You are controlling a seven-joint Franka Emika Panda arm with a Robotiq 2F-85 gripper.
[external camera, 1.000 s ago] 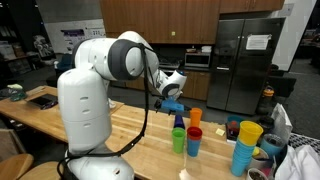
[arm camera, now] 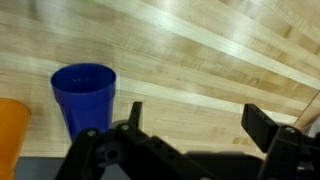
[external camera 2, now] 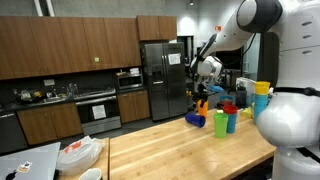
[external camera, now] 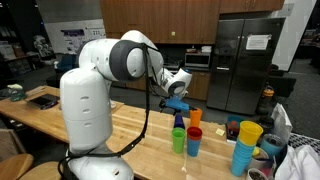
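Note:
Near the left of the wrist view a dark blue cup [arm camera: 83, 95] shows its open mouth; in exterior view 2 the blue cup [external camera 2: 195, 119] looks to lie on its side on the table. My gripper is open, its two dark fingers wide apart with only bare wood between them. The cup is outside the fingers, just left of the left finger. Part of an orange cup [arm camera: 10, 132] shows at the left edge. Exterior view 1 has the green cup [external camera: 179, 140], red cup [external camera: 193, 142] and orange cup [external camera: 195, 117] close by.
Stacked blue and yellow cups [external camera: 244, 148] stand at the right, beside a cluttered area with a white bag [external camera: 299, 162]. A kitchen is behind the table. Much of the wooden table [external camera 2: 150, 150] is clear.
The arm's outer part and gripper have shifted only slightly. The cups on the table stay where they were.

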